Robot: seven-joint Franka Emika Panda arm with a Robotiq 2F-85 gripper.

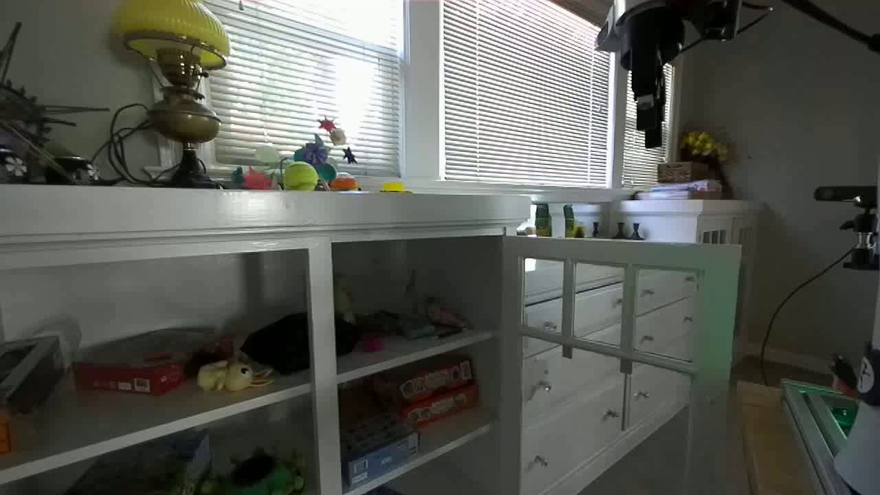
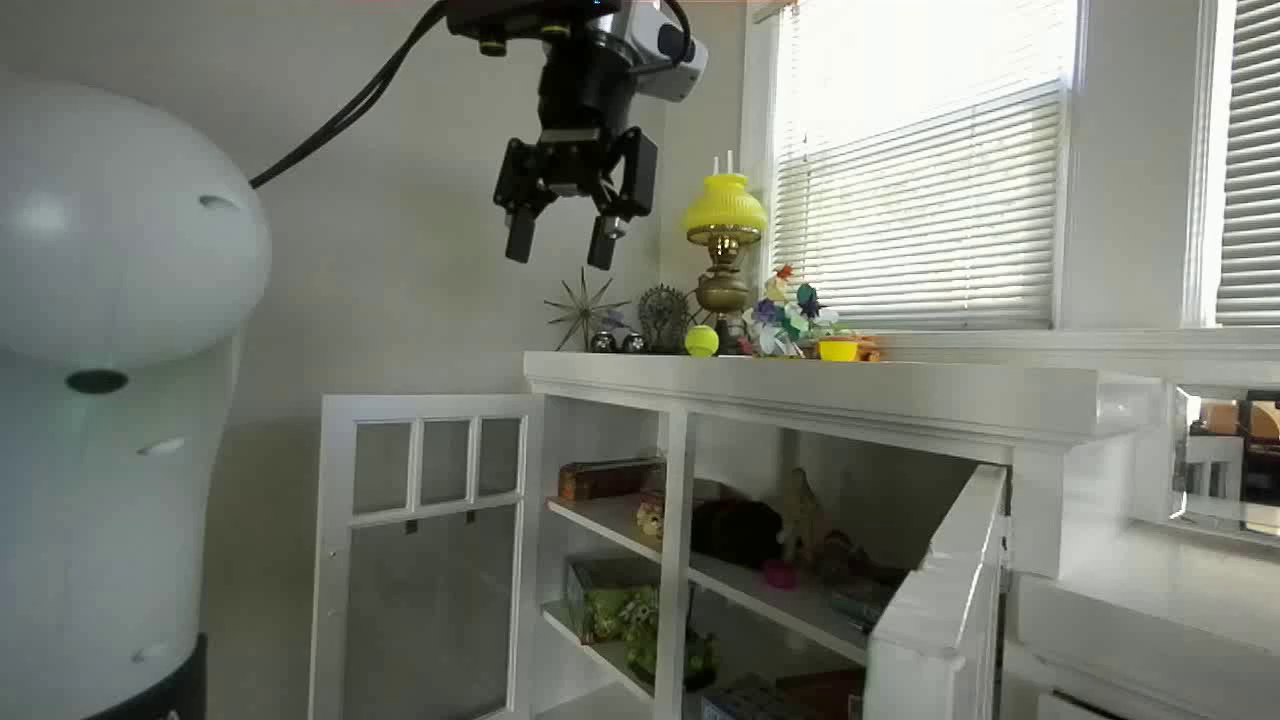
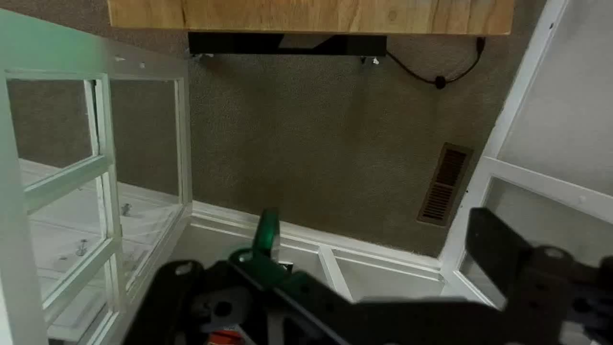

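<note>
My black gripper hangs open in the air, its two fingers pointing down with nothing between them. In exterior view 2 it is higher than the top of the white cabinet, clear of everything. Exterior view 1 has the gripper at the upper right, seen edge-on. Below it in the wrist view lies bare floor, flanked by the left glass door and the right glass door, both swung open. On the cabinet top stand a yellow-shaded lamp, a yellow-green ball and a small yellow cup.
Inside the cabinet, shelves hold a red box, a pale plush toy, a black cloth-like thing and a blue box. A wooden table edge lies opposite. White drawers show through the door panes.
</note>
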